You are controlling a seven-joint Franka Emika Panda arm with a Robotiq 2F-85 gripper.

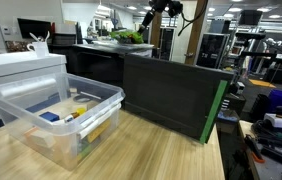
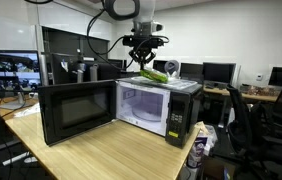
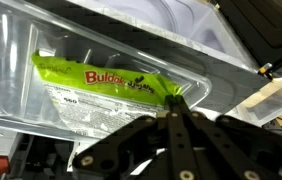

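Observation:
A green packet [image 3: 101, 85] printed "Buldak" fills the middle of the wrist view, its white lower half also showing. My gripper is shut on the packet's right end, with the edge pinched between the fingertips. Above the microwave [image 2: 146, 107], the packet [image 2: 159, 75] looks tilted in exterior view 2. Exterior view 1 shows it as a green strip [image 1: 128, 37] just below my gripper [image 1: 146, 26]. Whether any part of the packet still rests on the surface beneath is hard to tell.
The microwave door [image 1: 171, 95] stands wide open toward the table's front. A clear bin [image 1: 56, 115] with several small items is at the left. Bare wooden tabletop [image 2: 111, 152] lies before the microwave. A clear tray [image 3: 11, 80] is under the packet.

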